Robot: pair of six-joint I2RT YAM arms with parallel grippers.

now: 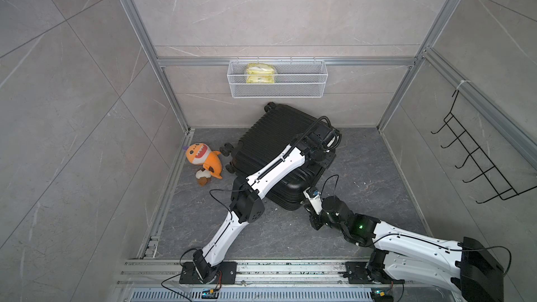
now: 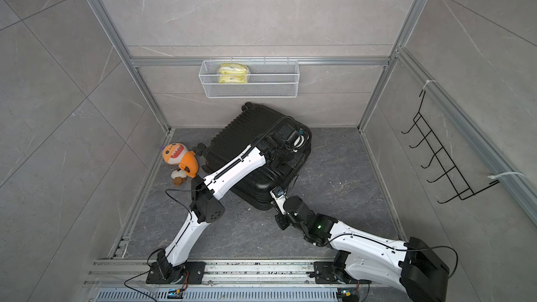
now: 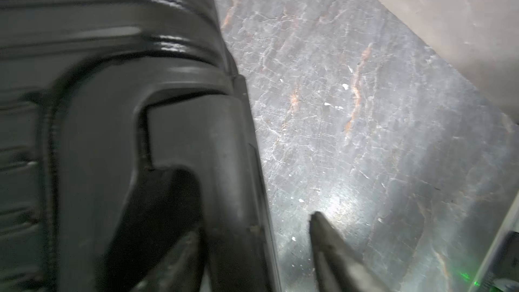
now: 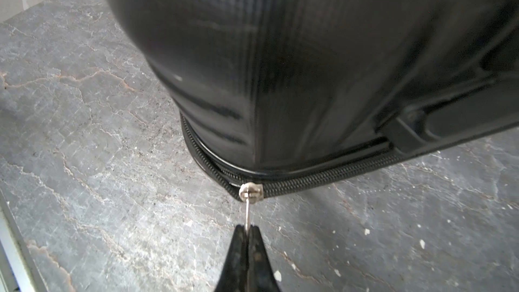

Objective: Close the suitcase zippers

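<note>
The black suitcase [image 1: 274,134] lies flat on the grey floor. In the right wrist view its zipper [image 4: 324,180] runs round the bottom corner, where a silver slider [image 4: 251,192] sits; left of the slider the two zipper tapes look parted. My right gripper is shut on the slider's thin pull tab, just outside that corner. Over the suitcase's handle side, my left gripper is part open. One finger is at the handle recess and the other beyond the outer edge, with the handle [image 3: 216,146] between; whether they touch it I cannot tell.
An orange plush toy [image 1: 204,159] lies left of the suitcase. A white wire basket [image 1: 296,81] holding a yellow packet hangs on the back wall, and a black hook rack [image 1: 475,151] on the right. The floor right of the suitcase is clear.
</note>
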